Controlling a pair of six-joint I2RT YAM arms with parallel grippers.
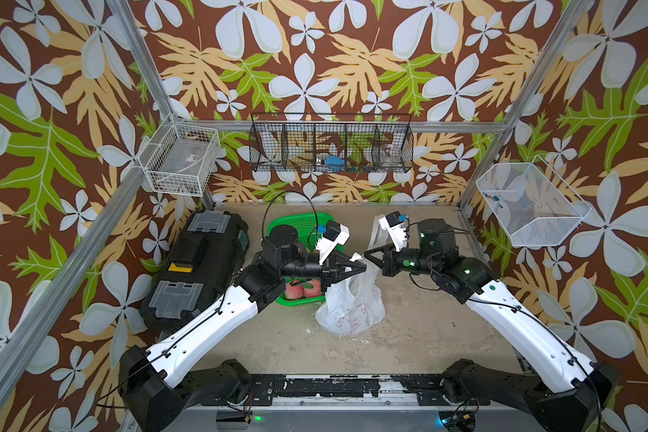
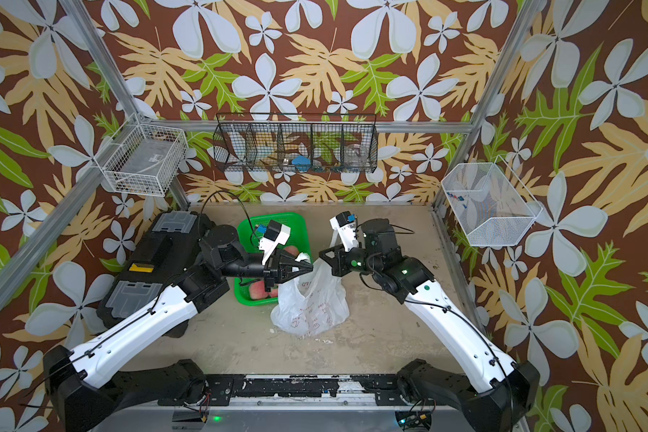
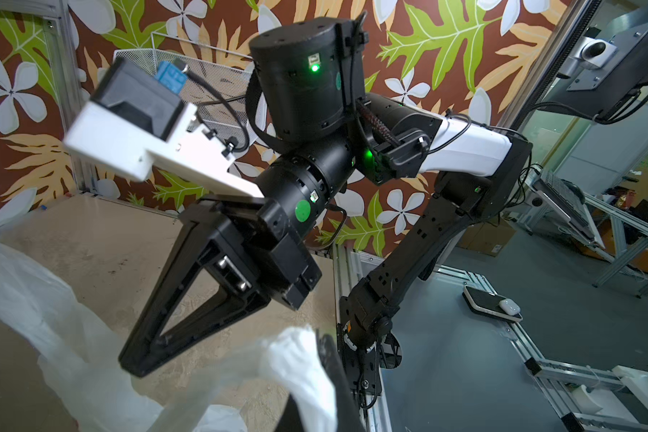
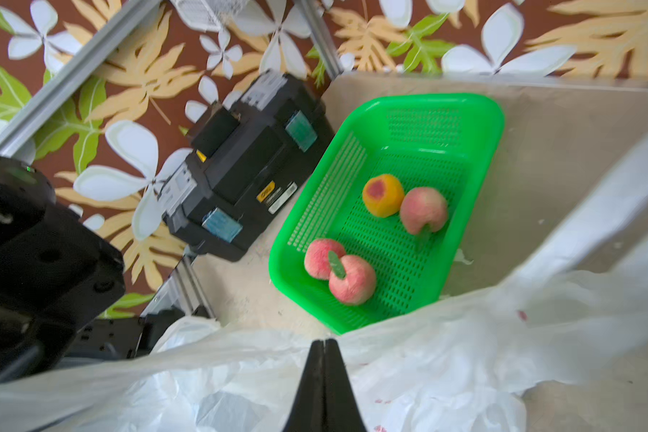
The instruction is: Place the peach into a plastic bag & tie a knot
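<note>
A translucent white plastic bag (image 1: 350,306) hangs just above or rests on the table in front of the basket. My left gripper (image 1: 363,266) is shut, with bunched white film at its fingertips. Close beside it, my right gripper (image 1: 368,255) is shut too; in the right wrist view, bag film (image 4: 439,345) stretches past its fingers (image 4: 315,388) on both sides, and I cannot tell whether any is pinched. Several peaches, such as a pink peach (image 4: 352,279) and a yellow one (image 4: 383,196), lie in the green basket (image 4: 475,136). No peach shows inside the bag.
At the left stands a black toolbox (image 1: 194,270). A black wire basket (image 1: 331,147) hangs on the back wall, with white wire baskets to the left (image 1: 182,158) and right (image 1: 531,201). The table's right side (image 1: 439,316) is free.
</note>
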